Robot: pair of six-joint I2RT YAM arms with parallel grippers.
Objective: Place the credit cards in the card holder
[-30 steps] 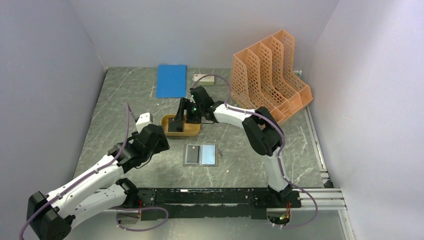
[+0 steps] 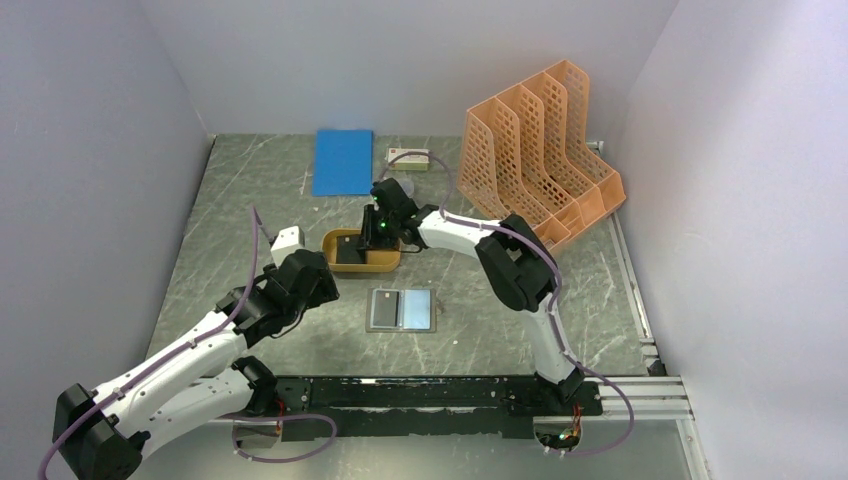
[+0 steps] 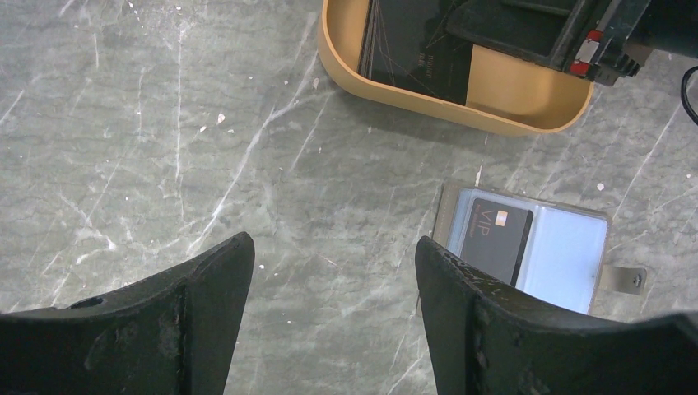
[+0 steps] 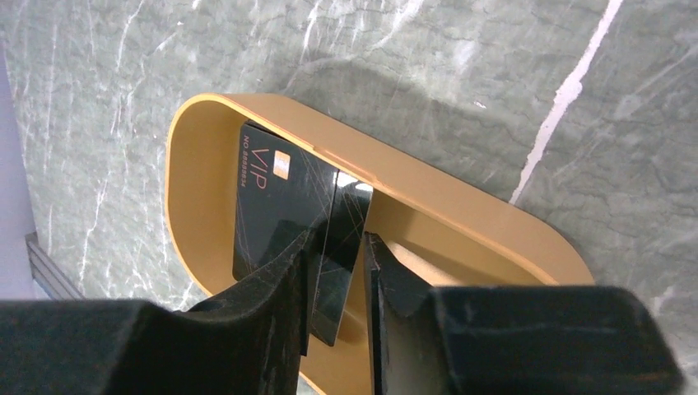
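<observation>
A tan tray (image 4: 461,218) holds black cards, one a VIP card (image 4: 276,177) and another plain black card (image 4: 350,206) partly beside it. Over the tray my right gripper is part open, and the plain card shows in the narrow gap between its fingertips. Whether they touch it I cannot tell. The card holder (image 3: 561,255) lies open on the table, with a black VIP card (image 3: 495,234) in its left side and a pale blue right side. My left gripper stands open and empty, left of the holder.
Behind the tray lie a blue sheet (image 2: 342,162) and a small box (image 2: 408,159). An orange rack (image 2: 545,150) stands at the back right. The table's left part and the area right of the holder are clear.
My right gripper has come down into the tray, and its fingers are closer together than before. The left arm has not moved.
</observation>
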